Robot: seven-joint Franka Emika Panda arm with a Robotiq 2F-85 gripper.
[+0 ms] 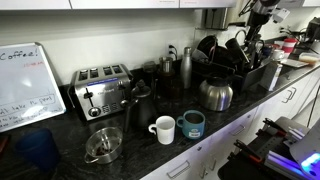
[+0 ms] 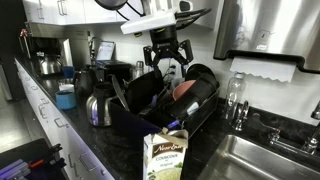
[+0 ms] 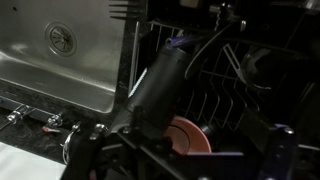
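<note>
My gripper [image 2: 170, 68] hangs, fingers downward, over the black dish rack [image 2: 146, 125]. In the wrist view its dark fingers stand apart at the bottom, open with nothing seen held between them. A reddish bowl [image 3: 190, 134] shows below and between them, and the same bowl [image 2: 184, 90] lies among the dishes. A dark, long item [image 3: 160, 88] stands in the rack near the sink side. Dim light hides most of the rack's other contents.
The steel sink [image 2: 245, 158] lies beside the rack, and a couscous box [image 2: 163, 157] stands in front. A kettle [image 1: 215, 94], white mug [image 1: 165, 129], teal mug [image 1: 191, 124], glass pot [image 1: 103, 145] and toaster [image 1: 101, 92] occupy the counter.
</note>
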